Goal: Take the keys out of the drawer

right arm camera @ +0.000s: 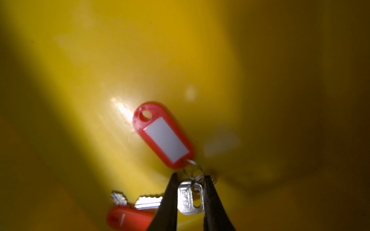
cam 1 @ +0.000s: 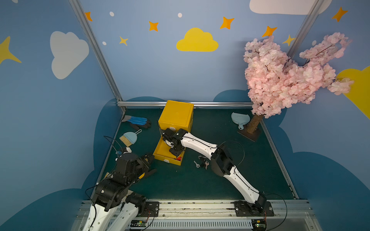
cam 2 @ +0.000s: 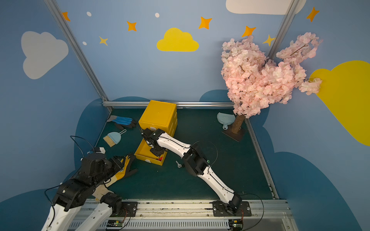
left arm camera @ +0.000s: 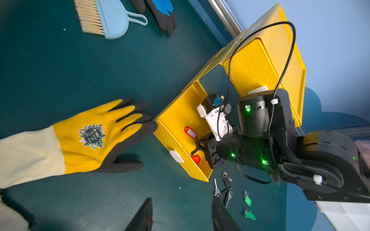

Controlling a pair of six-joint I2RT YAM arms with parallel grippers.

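The yellow drawer (left arm camera: 174, 109) is pulled out of its cabinet. In the right wrist view a silver key (right arm camera: 190, 198) lies inside it, joined by a ring to a red tag (right arm camera: 163, 134). My right gripper reaches down into the drawer, one finger on each side of that key's head; whether the fingers press on it cannot be told. A second red tag (right arm camera: 129, 219) and jagged key blades (right arm camera: 148, 202) lie beside the left finger, partly hidden. My left gripper hangs at the front left, fingers apart, nothing between them.
Loose keys (left arm camera: 228, 192) and green tags (left arm camera: 247, 200) lie on the table right of the drawer. A yellow glove (left arm camera: 92, 134) rests left of it, with a brush (left arm camera: 111, 17) and a blue glove (cam 1: 136, 121) behind. A pink tree (cam 1: 285, 77) stands back right.
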